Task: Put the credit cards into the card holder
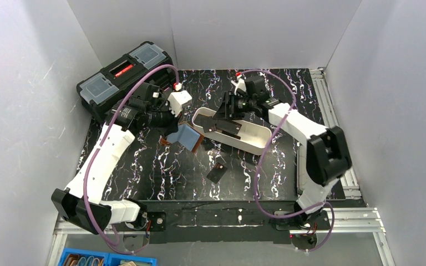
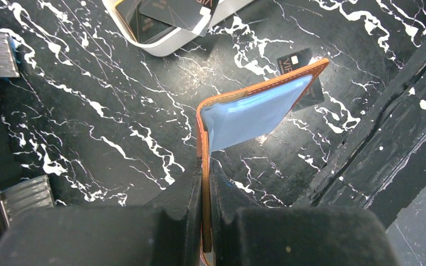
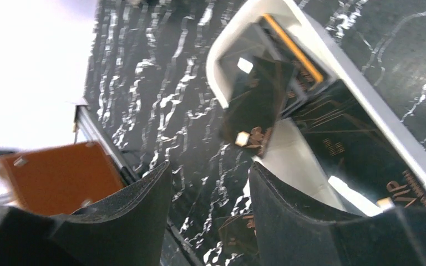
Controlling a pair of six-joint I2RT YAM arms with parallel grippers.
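My left gripper (image 1: 172, 126) is shut on the edge of an open brown card holder with a blue inside (image 2: 249, 111), held above the table. My right gripper (image 1: 228, 108) stands open over the white tray (image 1: 255, 136), its fingers empty. Dark credit cards (image 3: 255, 105) lie in the tray, some overlapping, and another card (image 3: 355, 144) lies beside them. A single dark card (image 1: 217, 173) lies on the table in front of the tray, partly behind the holder in the left wrist view.
A black toolbox (image 1: 123, 77) stands at the back left. Walls enclose the marble-patterned table (image 1: 161, 183) at the back and both sides. The table's front middle is mostly clear around the loose card.
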